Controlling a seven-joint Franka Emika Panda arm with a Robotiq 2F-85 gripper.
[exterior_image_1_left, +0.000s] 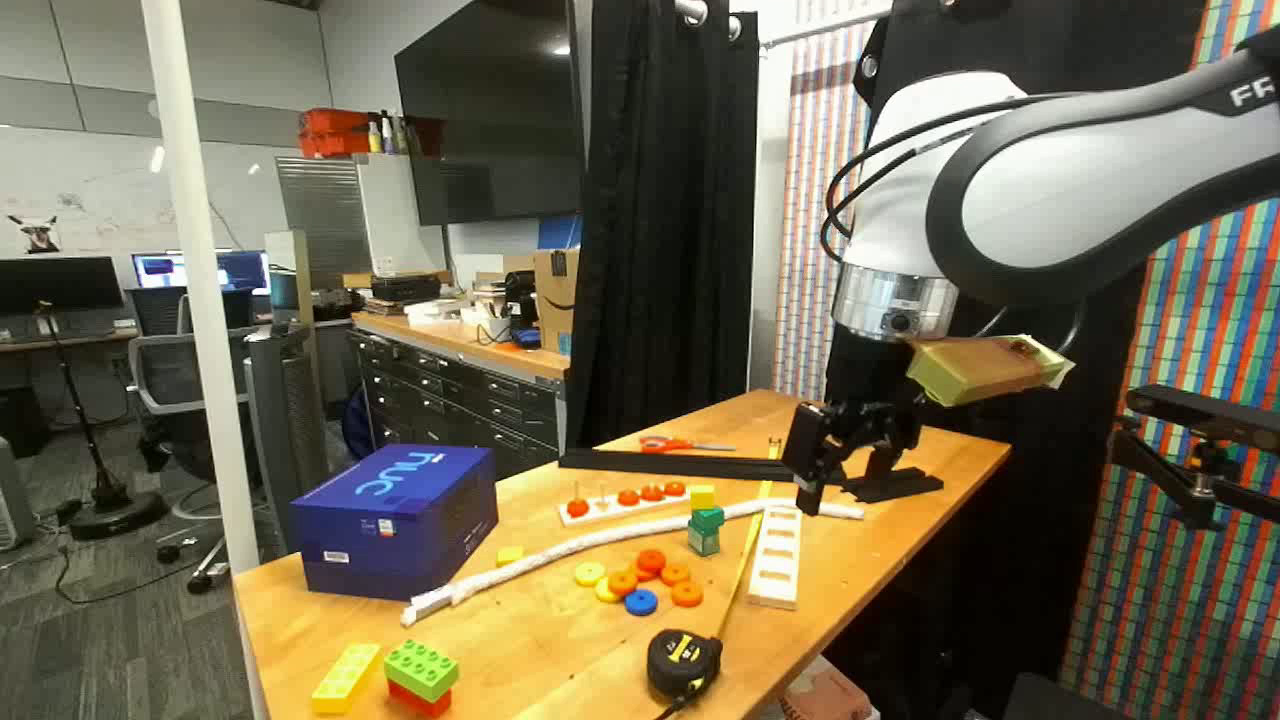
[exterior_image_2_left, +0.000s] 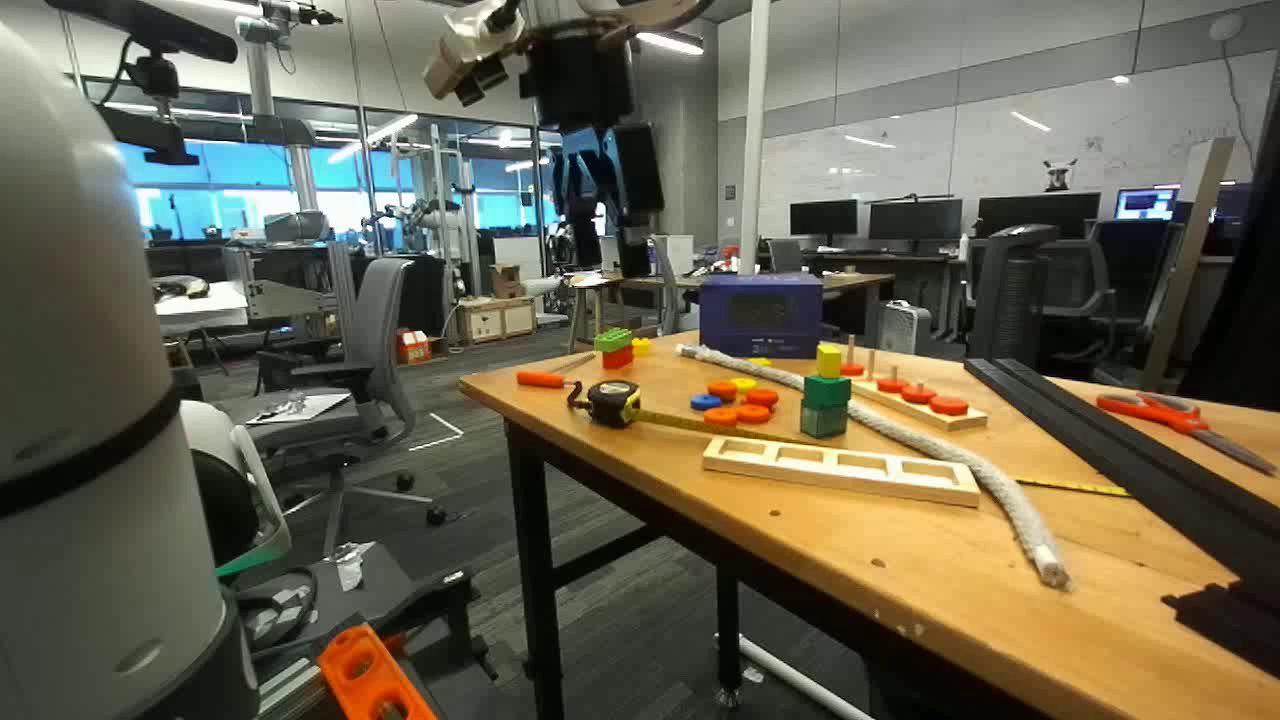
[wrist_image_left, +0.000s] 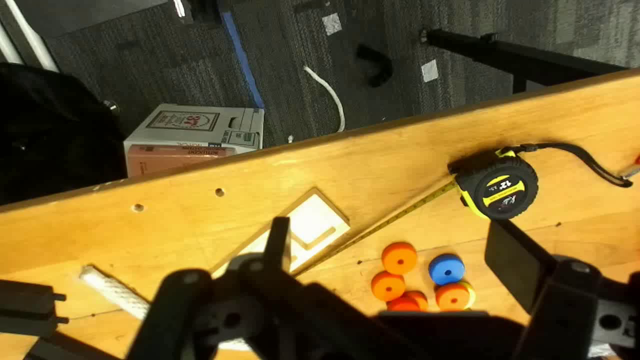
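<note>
My gripper hangs well above the table, its two fingers wide apart in the wrist view with nothing held between them. Exterior view 2 also shows the gripper (exterior_image_2_left: 609, 252) high in the air. Below lie several orange, yellow and blue rings (wrist_image_left: 399, 258) in a loose cluster. A black and yellow tape measure (wrist_image_left: 502, 191) has its blade pulled out past a pale wooden frame (exterior_image_2_left: 840, 470) with slots. Green blocks (exterior_image_2_left: 824, 406) are stacked with a yellow block on top. Behind them, a pegged board (exterior_image_2_left: 924, 406) carries red rings. The fingers partly cover the wooden frame in the wrist view.
A white rope (exterior_image_1_left: 576, 546) curves across the table. At one end stands a blue box (exterior_image_1_left: 396, 522), with green, red and yellow bricks (exterior_image_1_left: 420, 672) nearby. Scissors (exterior_image_1_left: 684, 444) and black rails (exterior_image_2_left: 1116, 468) lie at the other end. Bare wood runs along the robot-side edge.
</note>
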